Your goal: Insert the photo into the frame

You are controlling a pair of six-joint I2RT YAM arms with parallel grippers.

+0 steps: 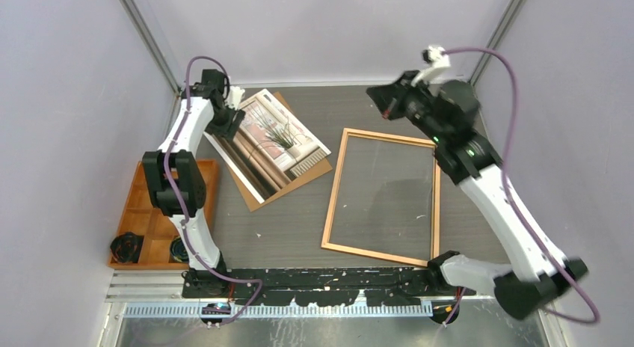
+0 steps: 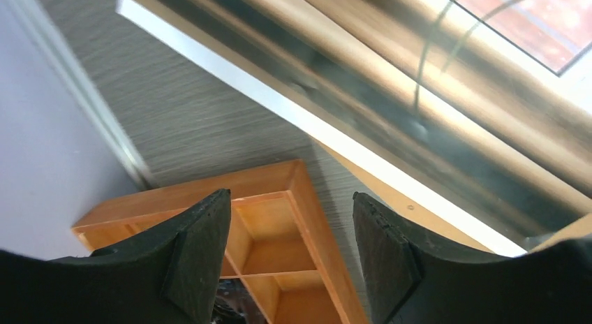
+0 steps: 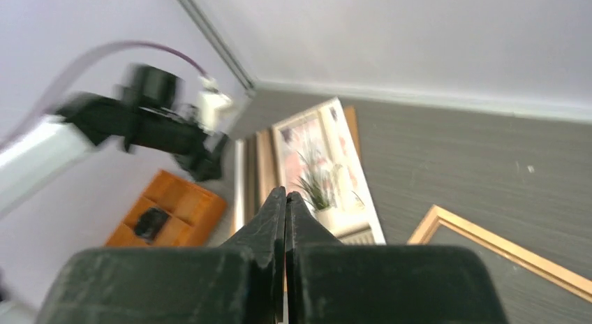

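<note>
The photo (image 1: 281,143), a picture of a plant by a curtain, lies slantwise over a brown backing board (image 1: 318,170) left of the middle. To the right rests the wooden frame (image 1: 333,203), with no photo inside it. Over the photo's upper left edge is my left gripper (image 1: 238,108); in the left wrist view its fingers (image 2: 199,251) stand apart, the photo's white edge beyond them. My right gripper (image 1: 379,100) is raised high behind the frame, shut, and nothing shows between its fingertips.
An orange wooden tray (image 1: 211,186) with compartments and dark coils stands at the left, partly beneath my left arm. White walls (image 1: 351,33) close off the back and sides. Grey table surface is clear around the frame's right side.
</note>
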